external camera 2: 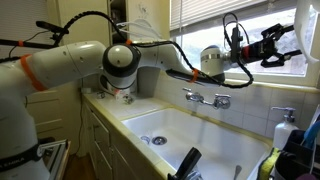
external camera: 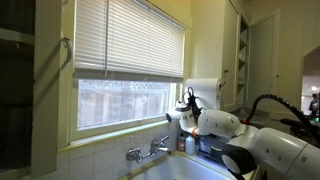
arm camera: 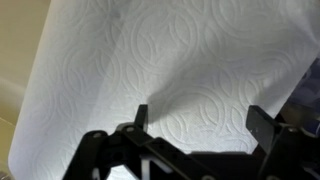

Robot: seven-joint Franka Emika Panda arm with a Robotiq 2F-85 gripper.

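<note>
White embossed paper towel [arm camera: 190, 75] fills most of the wrist view. My gripper is open in front of it, its two black fingers wide apart with towel surface showing between them. Whether the fingertips touch the paper cannot be told. In exterior view 1 the white roll [external camera: 206, 92] hangs below the cabinet by the window, with the gripper [external camera: 190, 98] at its left side. Exterior view 2 shows only part of the roll [external camera 2: 306, 28] at the right edge, near the gripper [external camera 2: 290, 50].
Beneath the arm lies a white sink [external camera 2: 195, 140] with a wall faucet [external camera 2: 208, 98]. Soap bottles [external camera 2: 284, 129] stand at the sink's corner. A window with blinds [external camera: 130, 40] is beside the gripper, and a cabinet [external camera: 215, 50] stands close above.
</note>
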